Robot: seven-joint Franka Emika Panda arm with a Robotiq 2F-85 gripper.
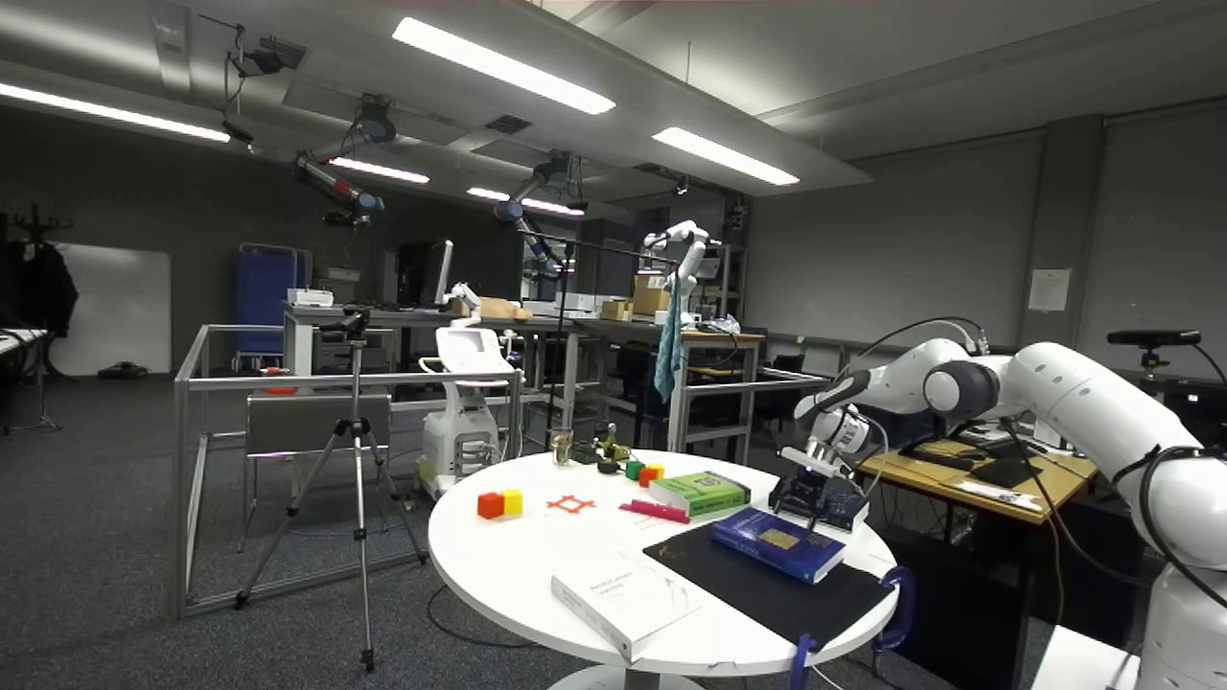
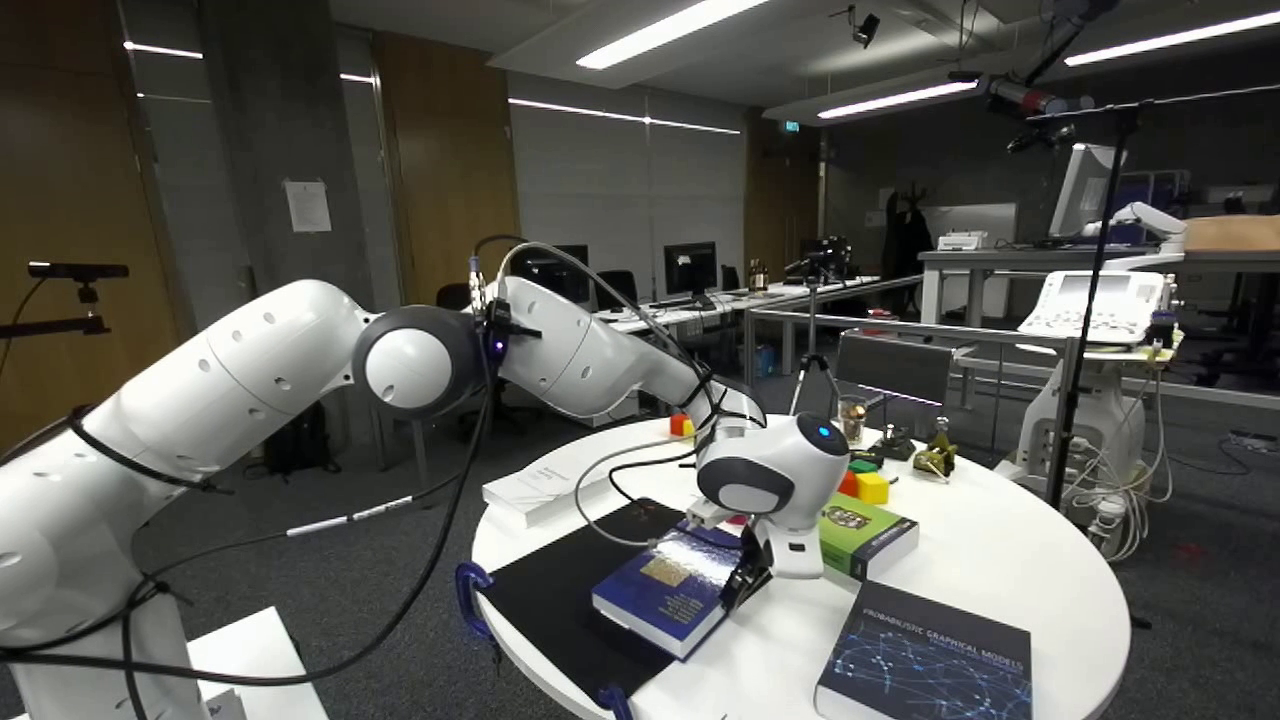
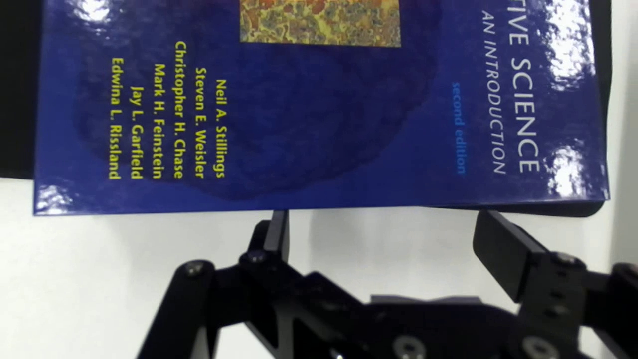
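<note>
A thick blue book point(image 3: 335, 119) lies flat, cover up, on a black mat point(image 2: 546, 600); its gold picture and yellow author names face the wrist camera. My gripper is open at the book's long edge, its two fingers point(image 3: 276, 236) well apart. White tabletop shows between them, and nothing is held. In the wrist view the fingertips stand just at that edge; whether they touch it I cannot tell. From exterior view 2, the gripper point(image 2: 734, 594) points down at the side of the blue book point(image 2: 672, 588).
A green book point(image 2: 866, 534) and a dark book point(image 2: 930, 654) lie near the gripper. A white book point(image 1: 627, 598) is at the mat's other side. Coloured blocks point(image 1: 500, 504) and a red outline shape point(image 1: 570, 504) sit farther off. Blue clamps point(image 1: 902, 608) grip the table edge.
</note>
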